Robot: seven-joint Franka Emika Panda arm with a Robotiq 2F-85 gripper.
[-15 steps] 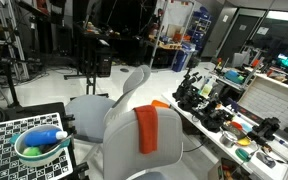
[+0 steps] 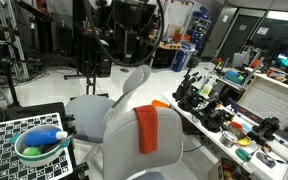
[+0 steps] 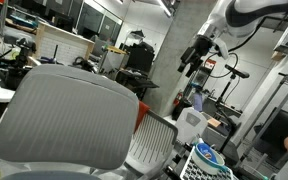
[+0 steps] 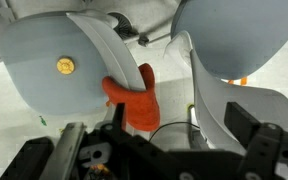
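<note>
An orange-red cloth [image 2: 147, 130] hangs over the backrest of a grey chair [image 2: 126, 150]. In the wrist view the same cloth [image 4: 134, 103] lies across the chair's rim, seen from above, beyond the fingers. My gripper is open, its dark fingers apart at the bottom of that view and nothing held between them. High above the chairs, the gripper [image 2: 126, 54] shows in the upper right of exterior view 2, well clear of the cloth. In exterior view 2 only a strip of the cloth [image 3: 141, 115] shows behind the large grey backrest.
A second grey chair [image 2: 88, 112] with an upright pale back [image 2: 134, 88] stands beside the first. On a gridded surface [image 2: 6, 158] at the left sits a bowl [image 2: 44, 154] with a blue item [image 2: 46, 134]. A cluttered white table [image 2: 259, 155] runs along the right.
The arm has moved, bringing its dark cable loop into the top of exterior view 1, with the gripper above the chairs. Cloth, chairs and bowl have stayed where they were.
</note>
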